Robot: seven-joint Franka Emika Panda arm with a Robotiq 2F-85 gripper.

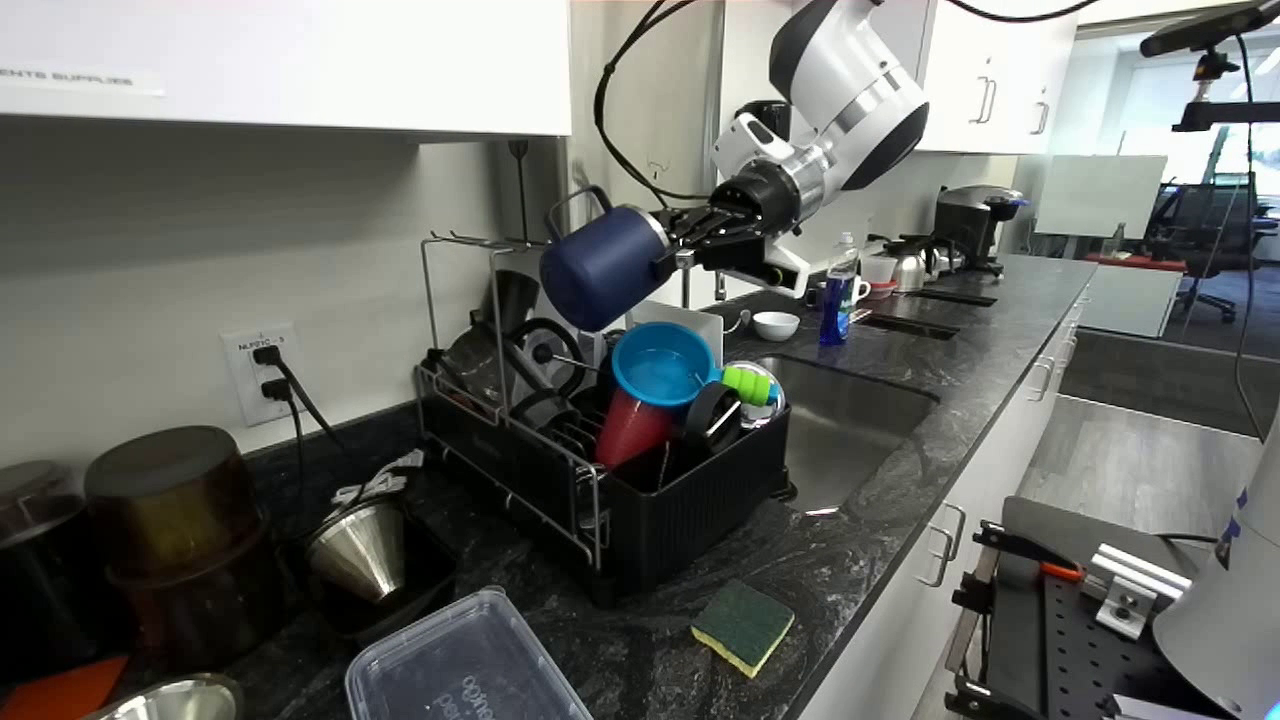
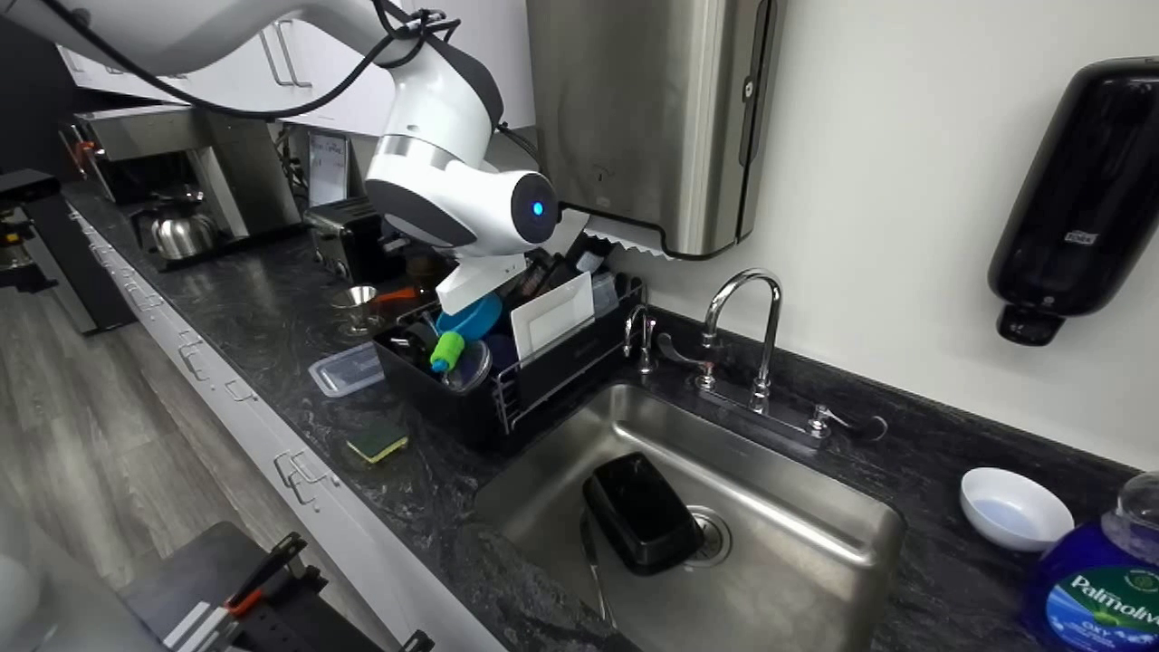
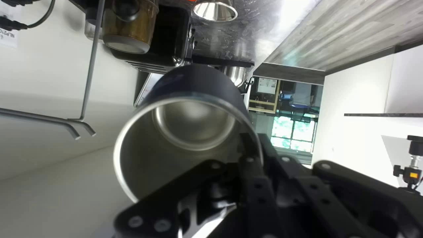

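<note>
A dark blue mug (image 1: 603, 268) with a metal lining hangs tilted in the air above the black dish rack (image 1: 672, 534). My gripper (image 1: 674, 234) is shut on the wall of the mug near its rim. In the wrist view the mug's open mouth faces the camera, its steel inside (image 3: 186, 158) looks empty, and one of the dark fingers (image 3: 248, 148) reaches inside the rim. The mug's handle shows on its upper side in exterior view 1. Exterior view 2 hides both mug and fingertips behind the arm.
Below the mug, the rack holds a blue cup (image 1: 663, 364), a red cup (image 1: 632, 428) and dark dishes. Thin wire prongs (image 1: 462, 240) rise at its wall side. A sponge (image 1: 744, 624) and a clear lid (image 1: 468, 666) lie in front. The sink (image 2: 761, 511) holds a black container (image 2: 641, 511).
</note>
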